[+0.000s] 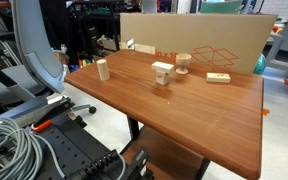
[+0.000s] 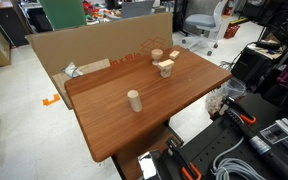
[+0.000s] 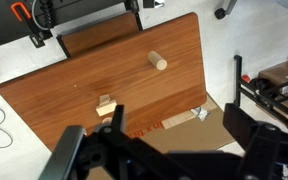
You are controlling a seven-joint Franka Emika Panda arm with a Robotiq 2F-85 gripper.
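Observation:
In the wrist view my gripper is high above the table, its dark fingers spread wide with nothing between them. Exterior view 1 shows a pale wooden cylinder (image 1: 103, 69) upright toward the table's left end; from above, the same cylinder (image 3: 158, 61) lies beyond the fingertips. Near the middle stands a small pale block stack (image 1: 163, 73) with a wider top piece. Behind it is a round, cup-like wooden piece (image 1: 182, 63), and a flat pale block (image 1: 218, 78) rests to the right. The gripper itself is outside both exterior views.
The brown wooden table (image 1: 189, 115) has broad clear space at its front and right. A cardboard panel (image 2: 104, 50) stands along its back edge. Coiled cables (image 1: 14, 150) lie on the dark base beside the table.

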